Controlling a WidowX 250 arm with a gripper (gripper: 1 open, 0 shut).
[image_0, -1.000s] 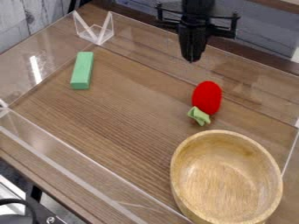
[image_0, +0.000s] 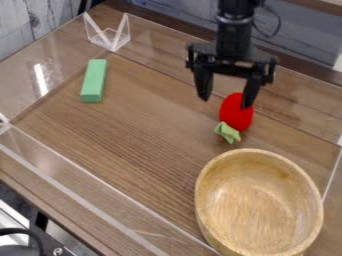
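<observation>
My gripper (image_0: 230, 70) hangs open at the upper middle, its dark fingers pointing down, above and just behind a red object (image_0: 238, 108) with a green leafy top (image_0: 227, 133), like a strawberry, lying on the wooden table (image_0: 120, 150). Nothing shows between the fingers. A large wooden bowl (image_0: 258, 205) stands at the lower right.
A green block (image_0: 94, 80) lies at the left, with a white wire-like object (image_0: 110, 32) behind it at the back left. A dark cable or part shows at the bottom left corner. The middle and lower left of the table are clear.
My gripper has come down and forward, closer to the red object. The objects on the table have not moved.
</observation>
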